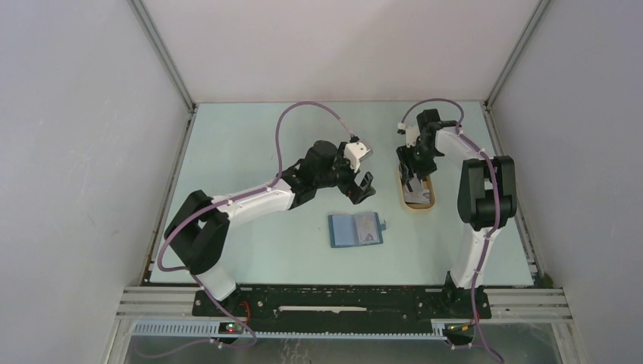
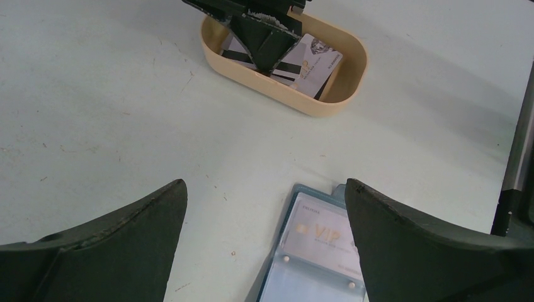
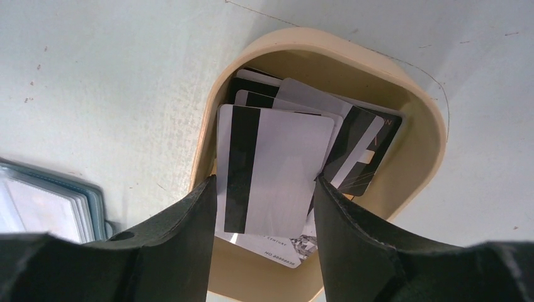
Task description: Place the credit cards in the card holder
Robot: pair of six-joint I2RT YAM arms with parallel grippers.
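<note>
A tan oval tray (image 1: pixel 416 207) holds a loose stack of credit cards (image 3: pixel 277 170), a white card with a black stripe on top. My right gripper is down in the tray, fingers gripping that top card by its edges. The blue card holder (image 1: pixel 343 230) lies open below the arms in the top view, with a VIP card (image 2: pixel 318 233) in a sleeve. My left gripper hangs open above the table left of the tray, nothing between its fingers.
The pale table (image 1: pixel 243 152) is mostly clear at the back and left. The left arm stretches across its middle; the right arm occupies the right side beside the tray.
</note>
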